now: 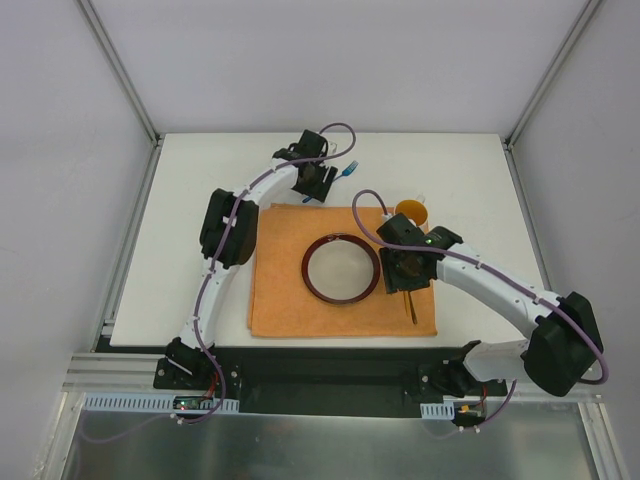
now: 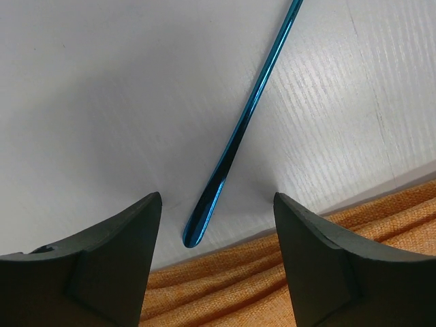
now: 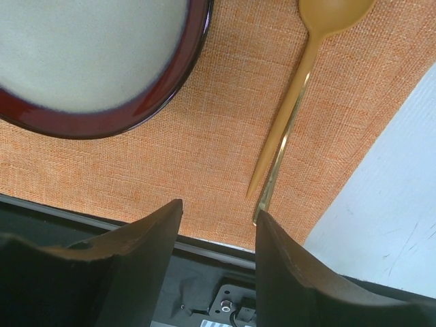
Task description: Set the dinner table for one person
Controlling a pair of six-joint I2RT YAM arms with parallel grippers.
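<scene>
A blue fork lies on the white table just beyond the placemat's back edge. My left gripper is above its handle. In the left wrist view the blue handle runs between the two parted fingers, touching neither. The orange placemat carries a brown-rimmed plate. To the plate's right, a tan spoon and a thin gold-coloured utensil lie side by side. My right gripper hovers over the mat near their handle ends, open and empty.
A yellow-orange mug stands at the mat's back right corner, close to my right gripper. The mat's back left edge is wrinkled. Bare table lies at the back right.
</scene>
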